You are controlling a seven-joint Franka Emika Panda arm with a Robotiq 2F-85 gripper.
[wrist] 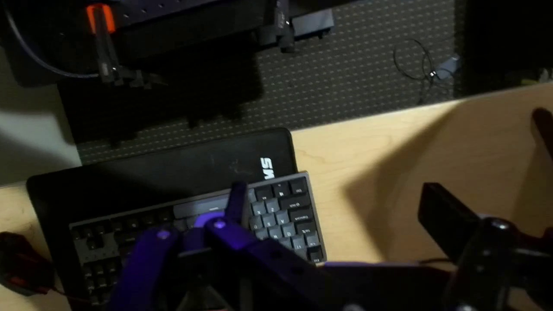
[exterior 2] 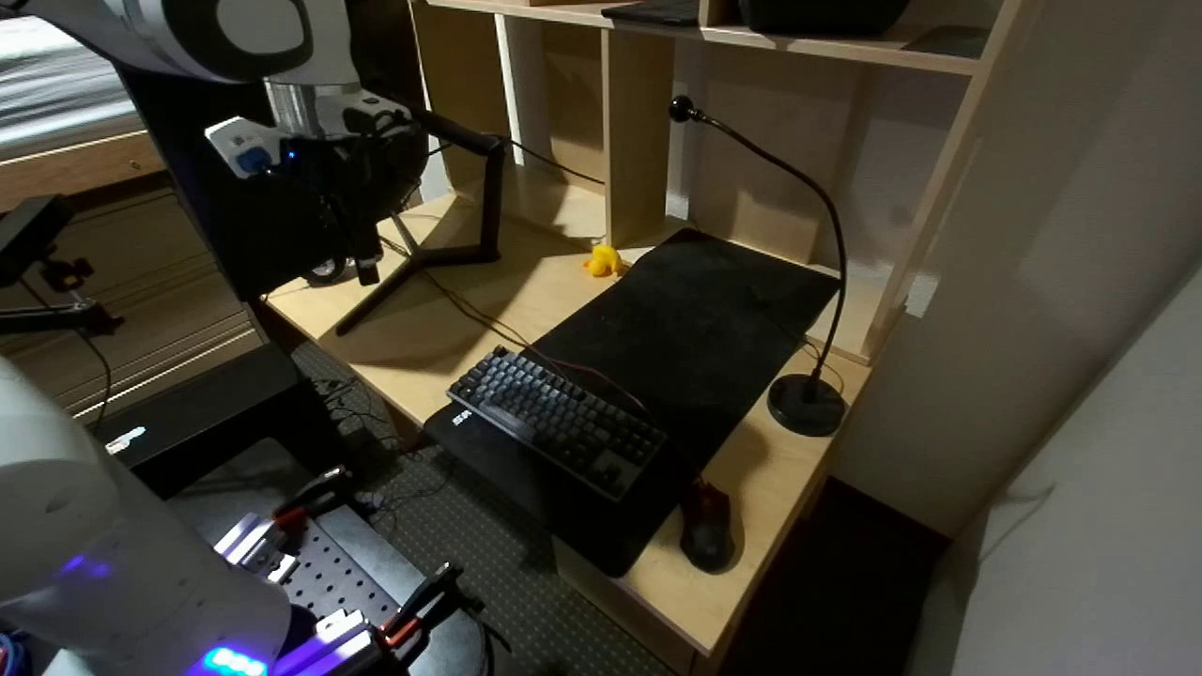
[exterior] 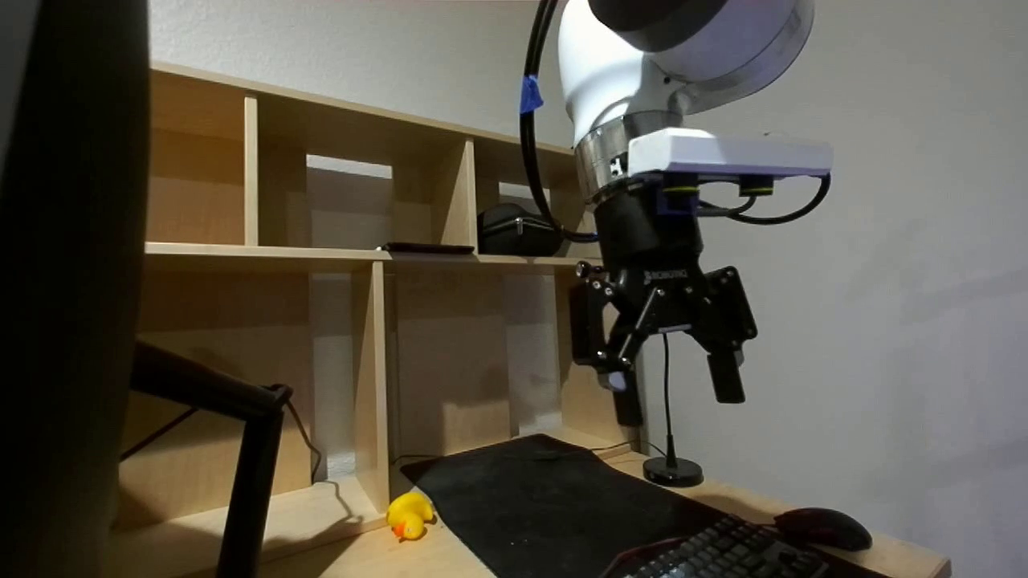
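My gripper (exterior: 679, 396) hangs in the air with its fingers wide apart and nothing between them. In the wrist view the gripper looks down on the keyboard's end and bare wood, well above both. A yellow rubber duck (exterior: 410, 515) with an orange beak rests on the desk beside the black mat, close to the shelf; exterior view 2 shows the duck (exterior 2: 604, 261) too. It is far from the fingers and out of the wrist view. The dark keyboard (exterior 2: 558, 419) lies on the mat (exterior 2: 704, 310) near the front edge.
A gooseneck stand (exterior 2: 807, 404) rises from the desk's right side, and a mouse (exterior 2: 706, 528) sits near the front right. The monitor stand (exterior 2: 456, 254) occupies the left. Behind is a wooden shelf (exterior: 377, 405) holding a black case (exterior: 518, 231). Much of the mat is clear.
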